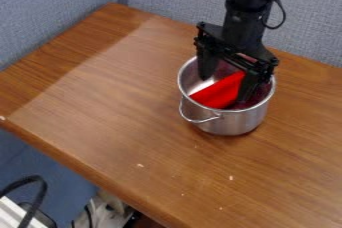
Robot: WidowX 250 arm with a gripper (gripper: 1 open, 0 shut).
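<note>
A silver metal pot (227,120) with a wire handle stands on the wooden table (94,102), right of centre. Inside it lies a red object (218,91), with something dark red at the pot's right side, partly hidden. My black gripper (227,70) hangs from the top of the view over the pot, open, its fingers reaching down into the upper part of it around or just above the red object; whether they touch it I cannot tell.
Grey padded walls (54,12) border the table at the back and left. The table's left and front area is bare. Cables and some white hardware lie off the table at the lower left.
</note>
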